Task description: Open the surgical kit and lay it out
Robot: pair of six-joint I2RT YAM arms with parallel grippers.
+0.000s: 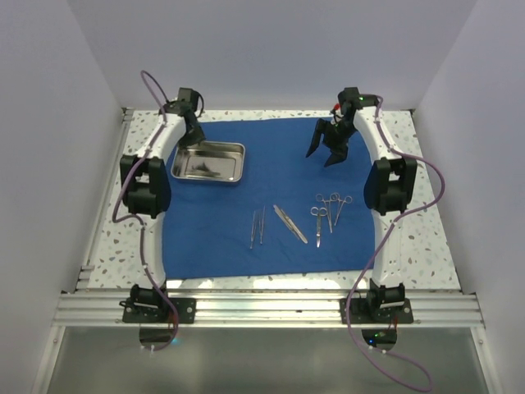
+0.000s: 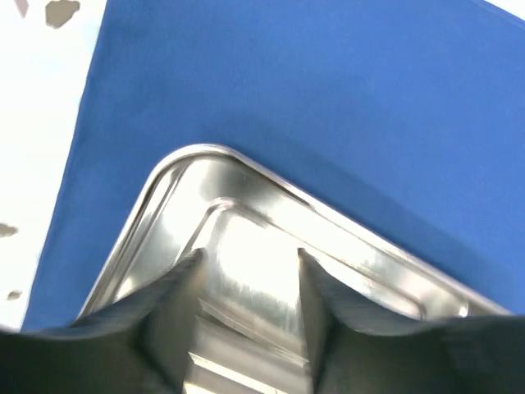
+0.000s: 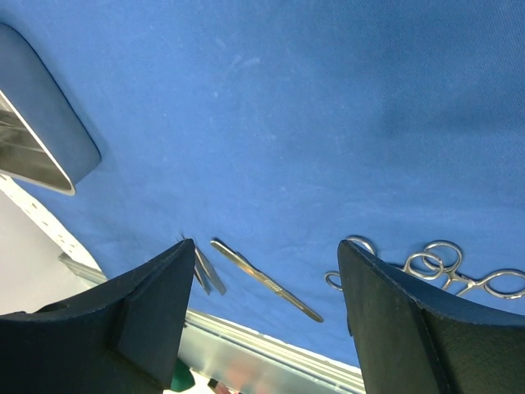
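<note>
The metal tray [image 1: 232, 174] lies at the left of the blue cloth [image 1: 271, 176], and only reflections show in the visible part of its floor. Over the tray's far-left corner [image 2: 205, 152] is my left gripper, its fingers parted with a gap and no object between them. My right gripper [image 1: 320, 158] hangs open and empty over the cloth's far right. Laid out nearer the front are two thin tweezers [image 1: 262, 226], a pair of slim handles [image 1: 290, 224], and several ring-handled instruments [image 1: 318, 226], some of them also in the right wrist view.
Bare cloth stretches between the tray and the right gripper, and along the front left. Speckled table [image 1: 426, 238] borders the cloth, with a metal rail [image 1: 271, 304] along the front and grey walls [image 1: 271, 49] around.
</note>
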